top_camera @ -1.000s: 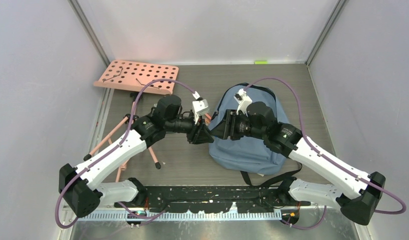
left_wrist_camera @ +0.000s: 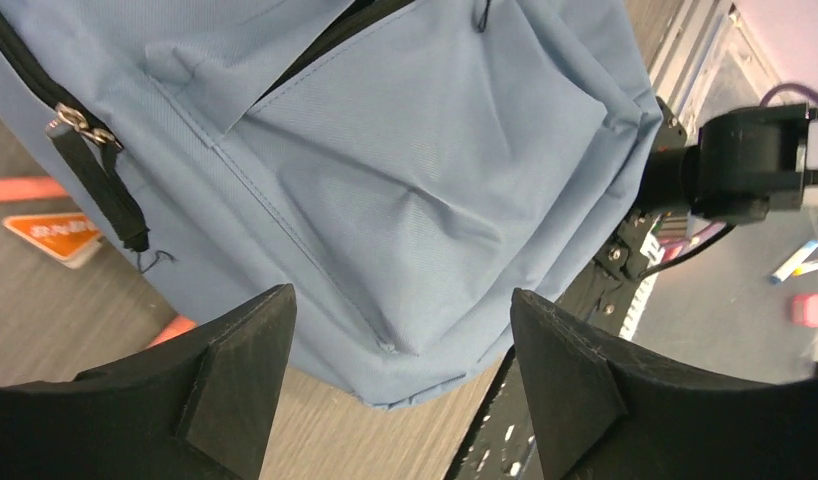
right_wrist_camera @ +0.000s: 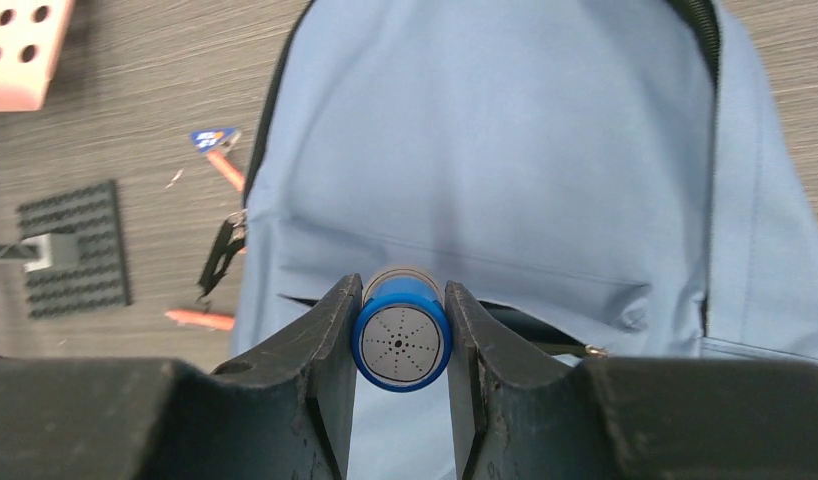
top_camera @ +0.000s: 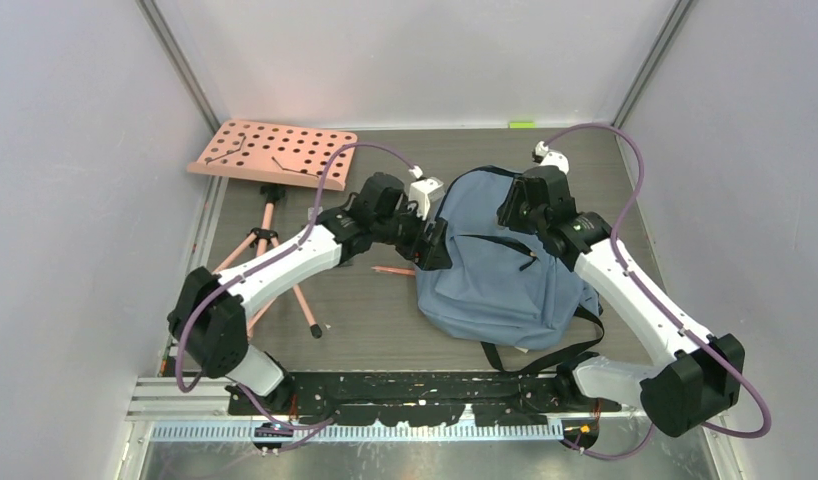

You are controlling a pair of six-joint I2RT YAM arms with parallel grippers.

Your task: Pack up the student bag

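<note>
The blue bag (top_camera: 500, 285) lies flat, right of centre, with its dark pocket opening (right_wrist_camera: 520, 325) crossing the front. My right gripper is shut on a cylinder (right_wrist_camera: 400, 342), which has a blue rim and a grey dotted end. Only that end shows clearly, with the pocket opening seen behind it. In the top view, my right gripper (top_camera: 510, 205) is over the bag's upper part. My left gripper stands open over the bag's left side, nothing between its fingers; a zipper pull (left_wrist_camera: 100, 175) hangs from the bag's edge.
Orange-handled tools (right_wrist_camera: 200, 318) lie by the bag's left edge. Further left are a dark ribbed pad (right_wrist_camera: 75, 250) and a salmon perforated stand (top_camera: 275, 150) on tripod legs. Black straps (top_camera: 555, 355) trail at the bag's lower right.
One second ago both grippers met at the bag's left edge. The right has moved right and up over the bag with the cylinder; the left has shifted right and slightly up.
</note>
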